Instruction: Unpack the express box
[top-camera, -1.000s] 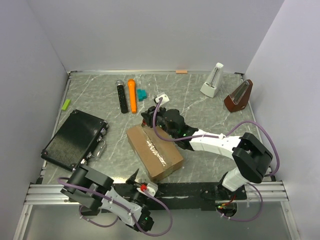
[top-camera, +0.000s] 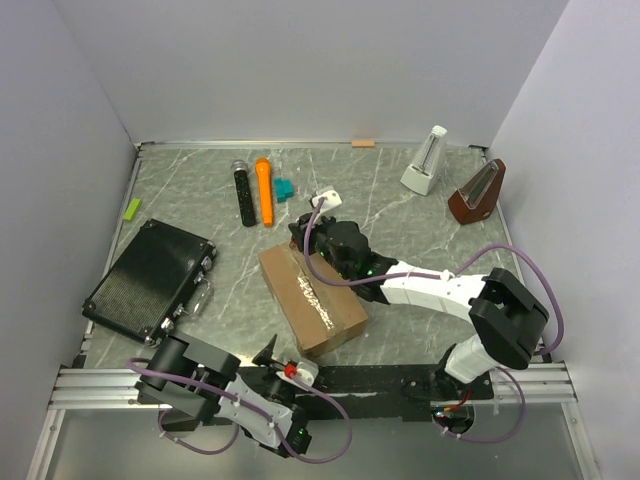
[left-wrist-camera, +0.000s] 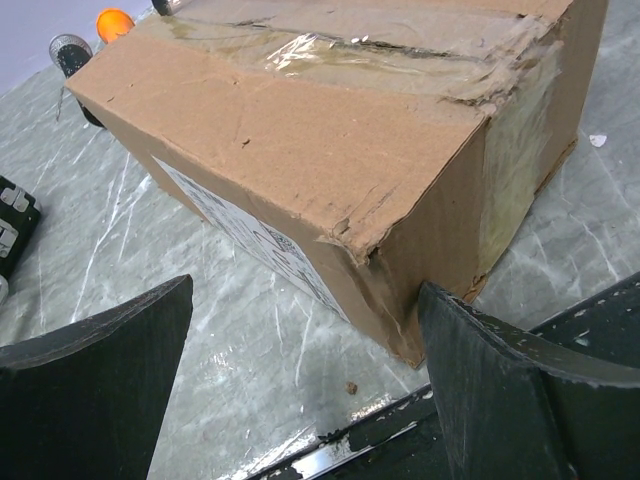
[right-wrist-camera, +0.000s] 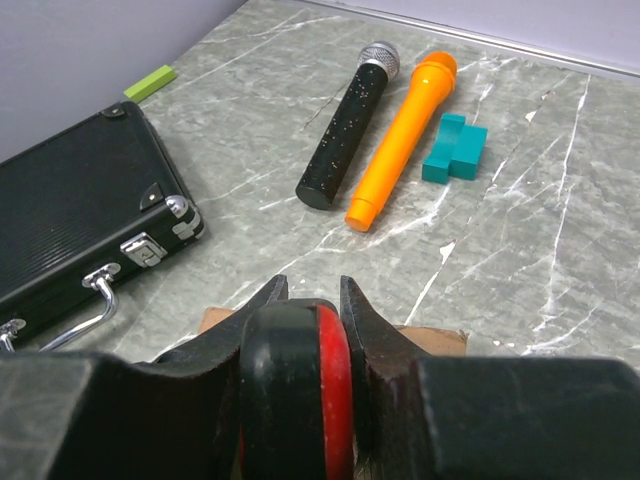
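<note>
The taped cardboard box (top-camera: 305, 305) lies at an angle in the middle of the table. My right gripper (top-camera: 301, 232) is over its far end, shut on a red-and-black tool (right-wrist-camera: 285, 390) that fills the space between its fingers. My left gripper is open at the box's near corner (left-wrist-camera: 390, 290), one finger (left-wrist-camera: 490, 390) against or very close to the cardboard, the other (left-wrist-camera: 90, 390) out over bare table.
A black case (top-camera: 150, 275) lies left. Behind are a black microphone (right-wrist-camera: 340, 135), an orange one (right-wrist-camera: 400, 135), a teal block (right-wrist-camera: 455, 148) and a green block (right-wrist-camera: 150, 82). Two metronomes (top-camera: 425, 165) stand at the back right.
The box has shifted slightly to the right, as have both grippers, my right one moving with its tool at the box's far end.
</note>
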